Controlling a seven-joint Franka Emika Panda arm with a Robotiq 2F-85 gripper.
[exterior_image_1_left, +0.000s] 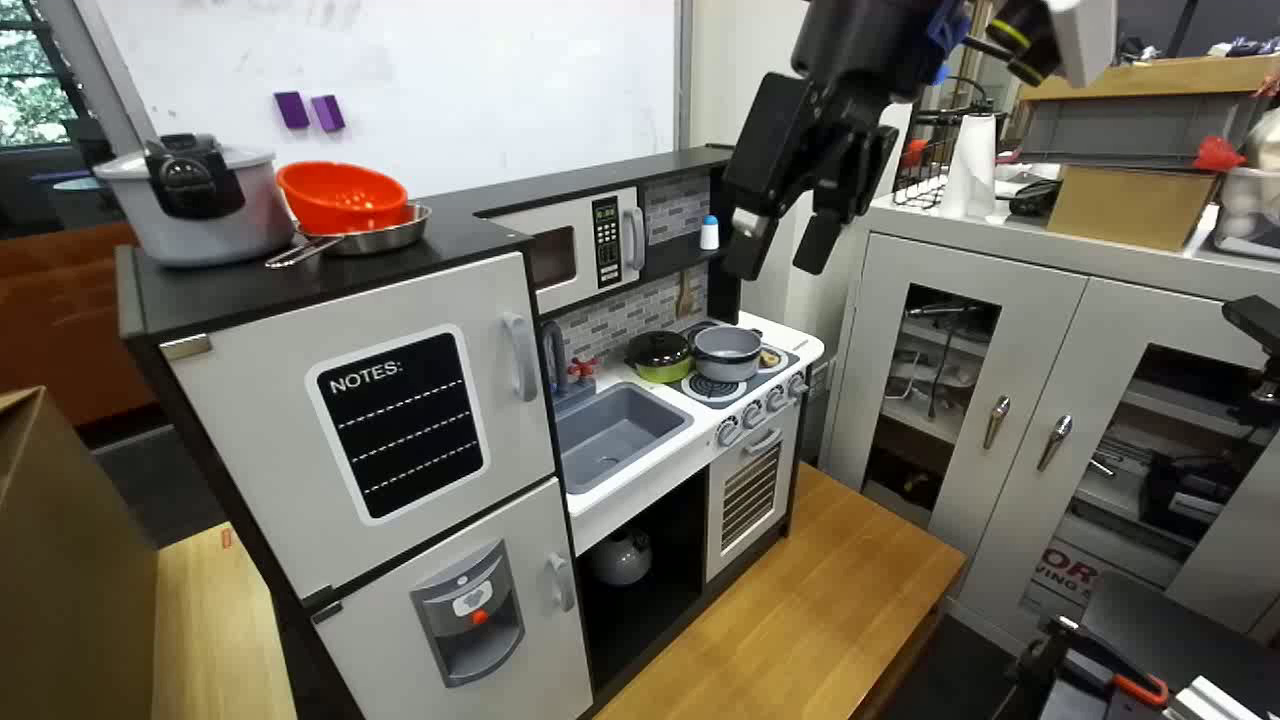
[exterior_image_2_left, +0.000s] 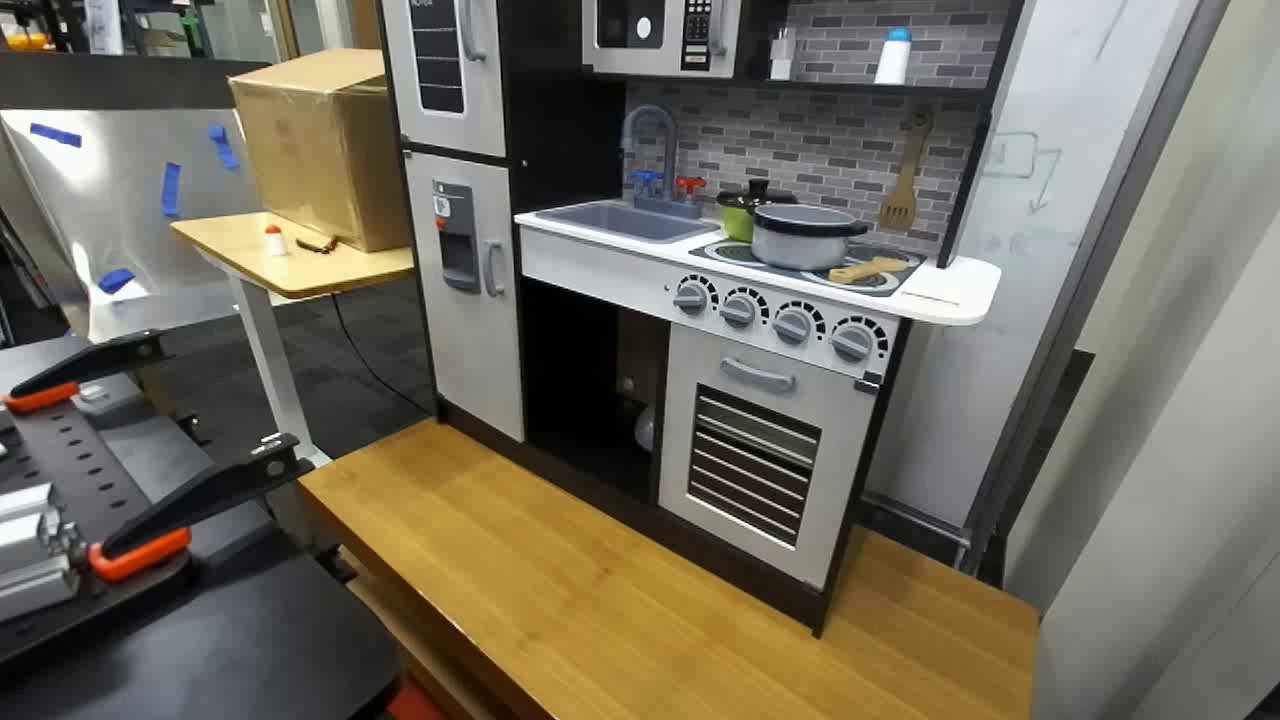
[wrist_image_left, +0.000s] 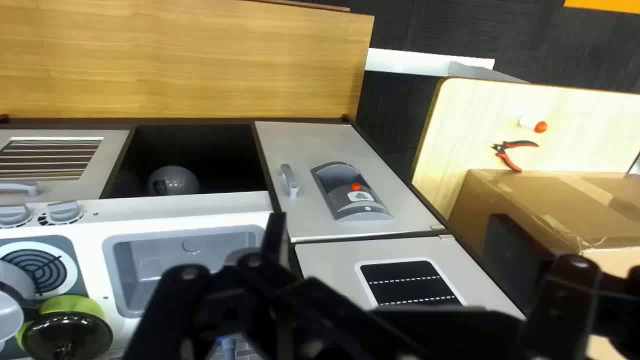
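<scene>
My gripper (exterior_image_1_left: 780, 262) hangs high in front of the toy kitchen, its fingers spread and nothing between them. In the wrist view its dark fingers (wrist_image_left: 274, 237) stand wide apart over the fridge side. On the stove sit a grey pot (exterior_image_2_left: 806, 236) and, behind it, a green pot with a black lid (exterior_image_2_left: 746, 211). A wooden utensil (exterior_image_2_left: 869, 270) lies at the stove's front. The grey sink (exterior_image_1_left: 618, 434) looks empty. A grey kettle (exterior_image_1_left: 621, 558) rests in the dark open space below it. Fridge, microwave (exterior_image_1_left: 585, 246) and oven doors (exterior_image_2_left: 753, 438) look closed.
A large grey pot (exterior_image_1_left: 198, 202) and an orange colander (exterior_image_1_left: 342, 196) in a metal pan stand on top of the fridge. A white shaker with a blue cap (exterior_image_2_left: 894, 58) is on the shelf. Beside the fridge, a cardboard box (exterior_image_2_left: 324, 150) occupies a side table. The wooden platform (exterior_image_2_left: 624, 564) is clear.
</scene>
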